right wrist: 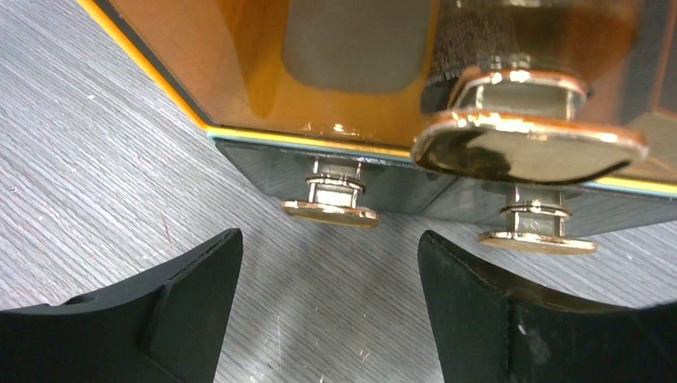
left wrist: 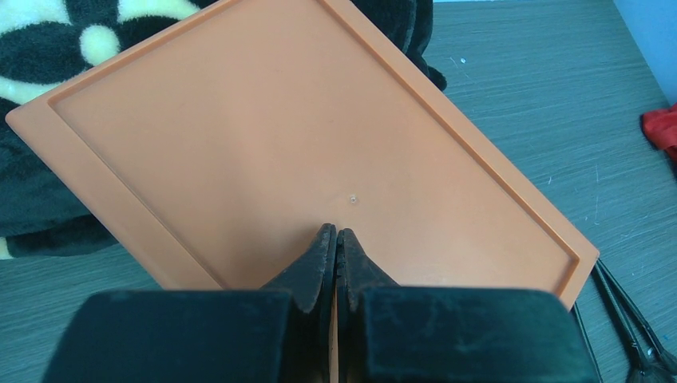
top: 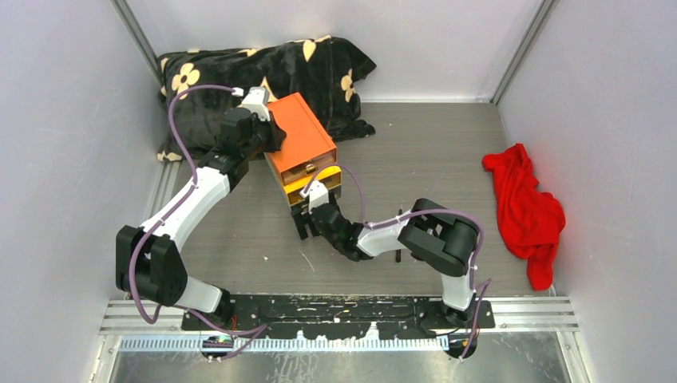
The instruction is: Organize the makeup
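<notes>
A makeup organizer with an orange lid (top: 299, 128) and stacked drawers (right wrist: 351, 96) stands at the middle back. My left gripper is shut, its tips at the orange lid, nothing seen between them. My right gripper is open in front of the lower drawers, its fingers either side below a small metal knob (right wrist: 330, 211), not closed on it. A second lower knob (right wrist: 536, 242) is to the right; a larger upper knob (right wrist: 527, 148) hangs above.
A dark flowered cushion (top: 199, 104) lies behind the organizer, a red cloth (top: 523, 215) at the right. Long dark tools (left wrist: 623, 311) lie right of the organizer, partly under the right arm. Bare floor surrounds these.
</notes>
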